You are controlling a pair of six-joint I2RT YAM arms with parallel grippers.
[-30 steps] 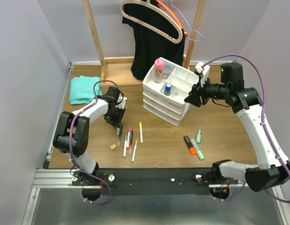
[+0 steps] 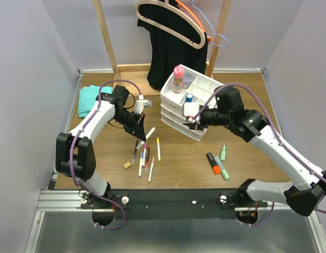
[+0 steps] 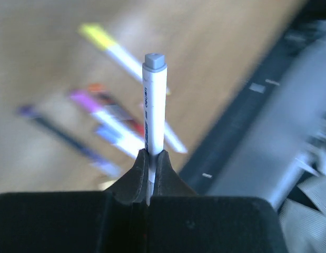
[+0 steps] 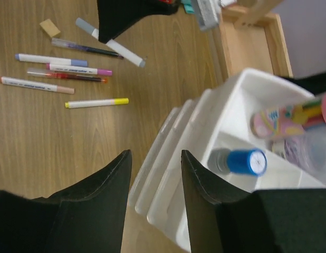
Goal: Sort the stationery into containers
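Note:
A white marker with a grey cap is pinched in my left gripper, lifted clear of the table. From above, this left gripper hangs over the other pens, the marker slanting out of it. On the table lie a yellow-capped pen, a pink-capped marker, a purple-capped one and several more. My right gripper is open and empty, close to the white organizer. A blue-topped bottle stands in one of its compartments.
Black-and-orange and grey-green highlighters lie front right beside a small green bottle. A pink-lidded jar sits in the organizer. A teal cloth is at back left. Bare table separates the pens from the highlighters.
My left gripper shut on the grey-capped marker, lifted it and swung it over towards the front right.

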